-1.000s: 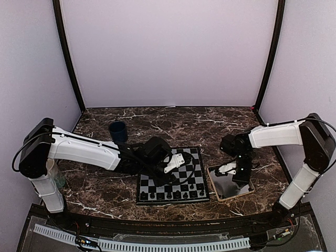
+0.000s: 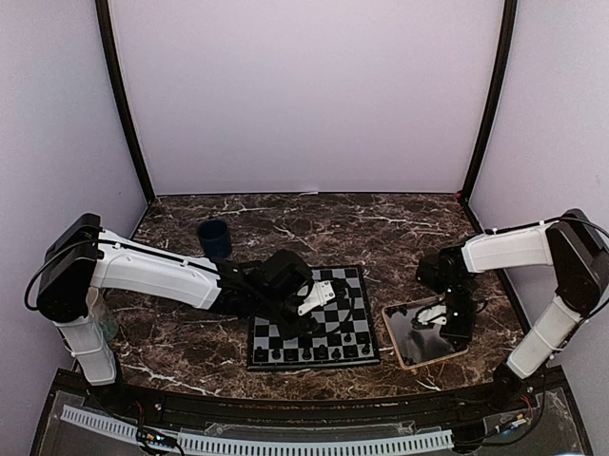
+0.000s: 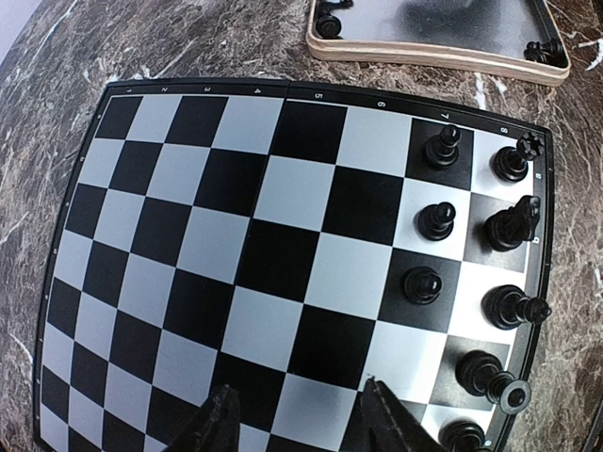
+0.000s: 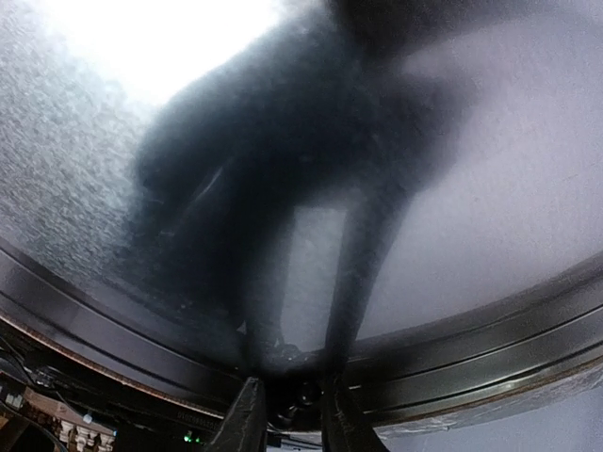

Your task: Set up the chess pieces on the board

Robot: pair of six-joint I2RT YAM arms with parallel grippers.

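The chessboard [image 2: 333, 342] lies mid-table, partly hidden in the top view by the left arm. In the left wrist view, black pieces stand along its right side: a rook [image 3: 512, 162], a knight [image 3: 513, 224], taller pieces such as the bishop [image 3: 513, 307], and several pawns [image 3: 436, 220]. My left gripper is open above bare squares. At the tray [image 2: 391, 334], my right gripper is down by the right part, its fingers closed around a small dark chess piece [image 4: 306, 394], mostly hidden against the tray wall.
A few black pieces lie in the tray, such as one piece [image 3: 328, 25] near its corner. A dark blue cup [image 2: 214, 238] stands at the back left. The table's back middle is clear.
My right gripper has moved rightward and toward the front over the last second. The tray has shifted slightly to the right. The left arm looks unmoved.
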